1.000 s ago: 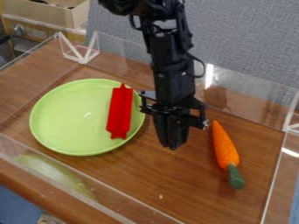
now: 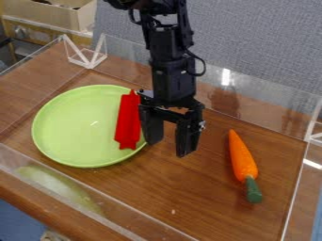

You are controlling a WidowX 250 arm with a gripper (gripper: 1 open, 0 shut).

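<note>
My black gripper (image 2: 170, 130) hangs over the wooden table at the centre, open, its fingers pointing down just right of a red block (image 2: 127, 122). The block lies on the right side of a light green plate (image 2: 73, 130), partly beside my gripper's left side; whether they touch I cannot tell. An orange toy carrot (image 2: 242, 160) with a green top lies on the table to the right, apart from the gripper.
Clear low walls border the table. A white wire piece (image 2: 85, 54) stands at the back left, near a box (image 2: 56, 13). The front middle of the table (image 2: 164, 198) is bare.
My gripper has moved left, toward the red block and away from the carrot. The block, plate and carrot look unmoved.
</note>
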